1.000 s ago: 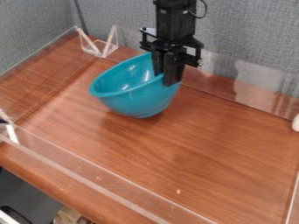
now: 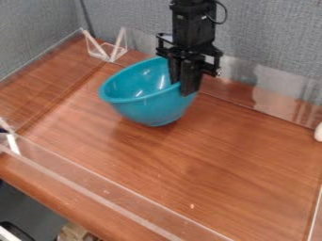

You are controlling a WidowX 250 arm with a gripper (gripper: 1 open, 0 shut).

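A turquoise bowl (image 2: 142, 102) is tilted toward the left above or on the wooden table, its open top showing. My black gripper (image 2: 185, 79) hangs from the top of the view and is shut on the bowl's right rim. Whether the bowl's bottom touches the table is hard to tell.
The wooden table (image 2: 214, 174) is bare across the front and right. A clear plastic bracket (image 2: 104, 49) stands at the back left by grey walls. A small white object (image 2: 317, 132) is at the right edge, and clear strips run along the table's edges.
My gripper and the bowl have shifted slightly to the right over the last second, with the bowl still held at a similar tilt.
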